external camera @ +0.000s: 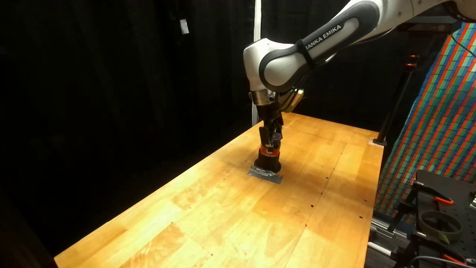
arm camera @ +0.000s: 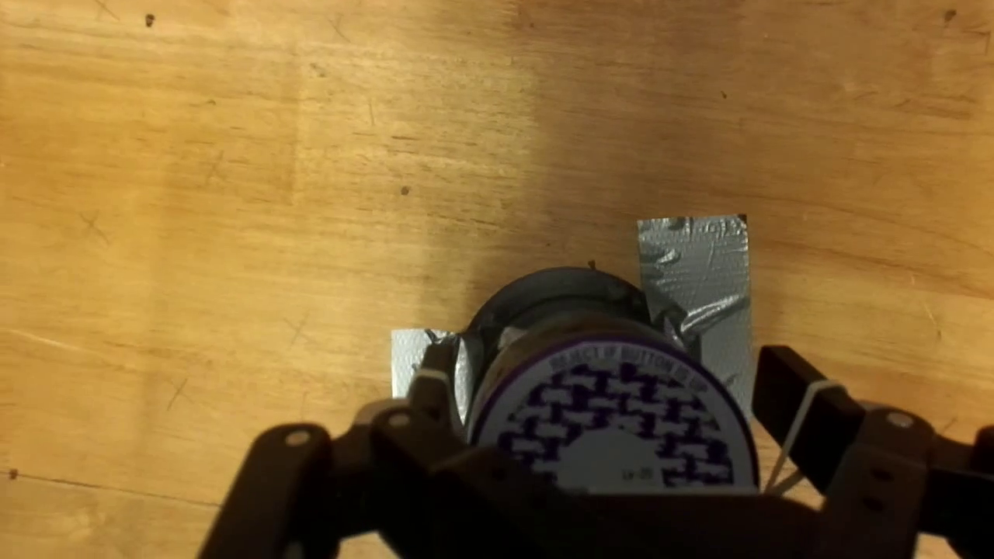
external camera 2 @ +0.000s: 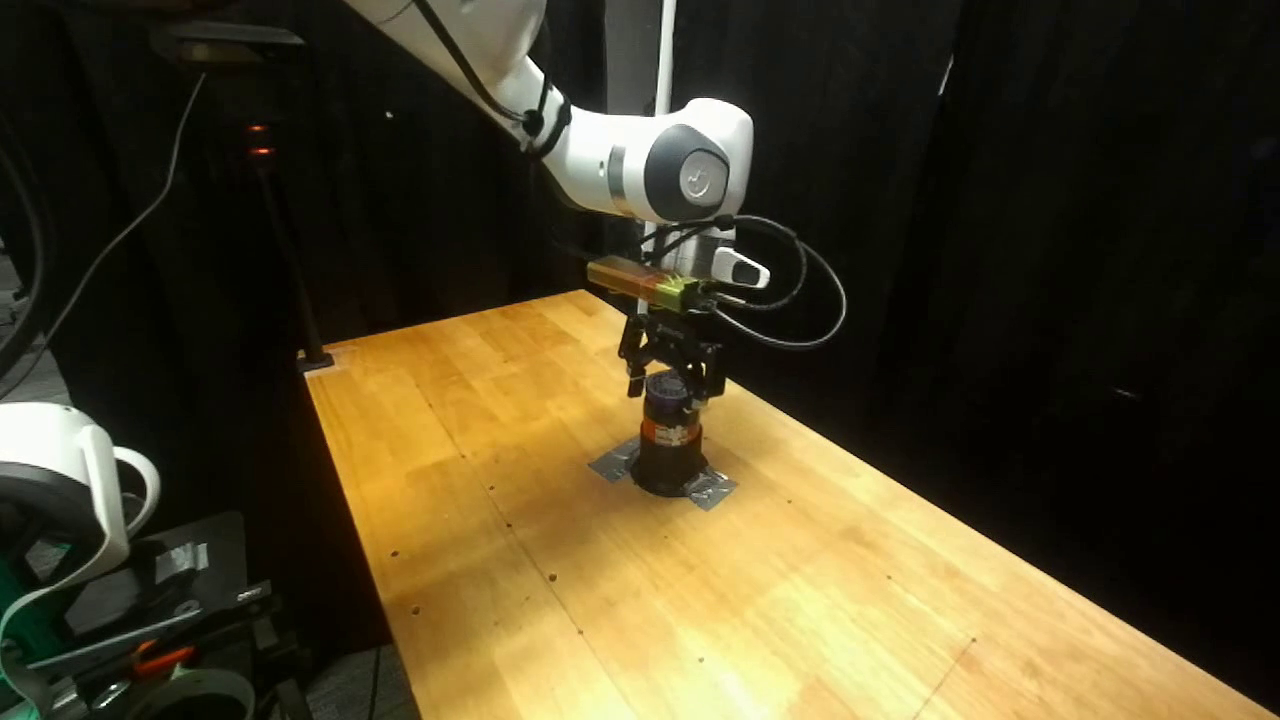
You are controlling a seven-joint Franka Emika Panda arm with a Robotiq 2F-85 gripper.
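Note:
A jar with an orange-red label [external camera: 270, 152] [external camera 2: 669, 433] stands upright in a round black holder [external camera 2: 665, 472] [arm camera: 557, 285] on the wooden table. Its purple-and-white patterned lid [arm camera: 610, 391] fills the lower middle of the wrist view. My gripper [external camera: 273, 143] [external camera 2: 668, 391] points down over the jar, one finger at each side of the lid. It is open: a strip of table shows between the lid and the right-hand finger [arm camera: 808, 414]. Whether the left-hand finger touches the jar, I cannot tell. The lid's near part is hidden behind the gripper.
Silver tape strips [external camera: 266, 175] [arm camera: 708, 270] lie against the holder on the table. Elsewhere the wooden tabletop [external camera: 250, 214] is bare. A black side table [external camera: 439, 205] with clamps and a tape roll stands beyond one edge.

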